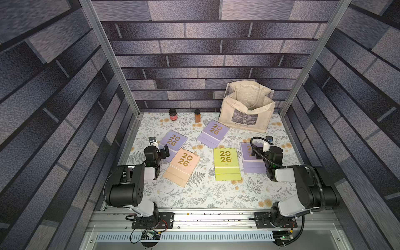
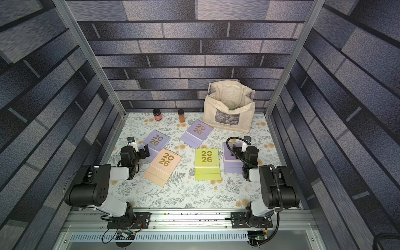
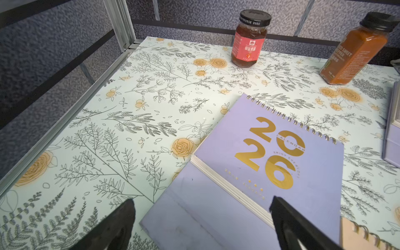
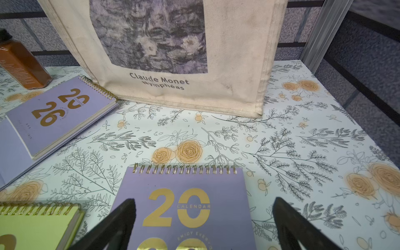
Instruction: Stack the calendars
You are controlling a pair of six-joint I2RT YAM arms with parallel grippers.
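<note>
Several 2026 calendars lie apart on the floral table. A purple one (image 1: 174, 139) (image 3: 245, 166) is at the left, a peach one (image 1: 182, 166) in front of it, a purple one (image 1: 213, 132) (image 4: 62, 112) at the middle back, a lime one (image 1: 226, 164) at centre front, and a purple one (image 1: 252, 164) (image 4: 183, 200) at the right. My left gripper hangs open over the left purple calendar, empty. My right gripper is open over the right purple calendar, empty, partly hiding it in the top views.
A canvas tote bag (image 1: 245, 118) stands at the back right. A red-label jar (image 1: 173, 115) and an orange bottle (image 1: 197, 116) stand at the back left. Bare table (image 1: 208, 195) runs along the front.
</note>
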